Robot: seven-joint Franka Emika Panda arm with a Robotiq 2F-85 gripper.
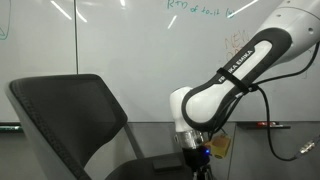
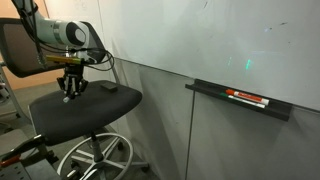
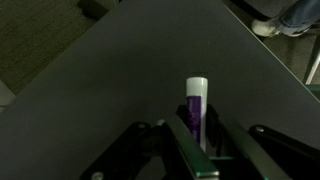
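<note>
A marker with a white end and a purple band (image 3: 194, 108) stands out in the wrist view, its lower part between the dark fingers. My gripper is shut on it. Below spreads the black chair seat (image 3: 115, 80). In exterior view 2, the gripper (image 2: 70, 84) is above that seat (image 2: 60, 120), with a small pale tip under the fingers. Exterior view 1 shows the hand low beside the chair, the fingers dark and the marker hard to make out.
A dark block (image 2: 109, 86) lies on the seat near the whiteboard wall. The chair's backrest (image 1: 75, 115) rises at left. On the wall, a tray (image 2: 238, 98) holds red and white markers. Someone's shoe (image 3: 264, 28) shows beyond the seat edge.
</note>
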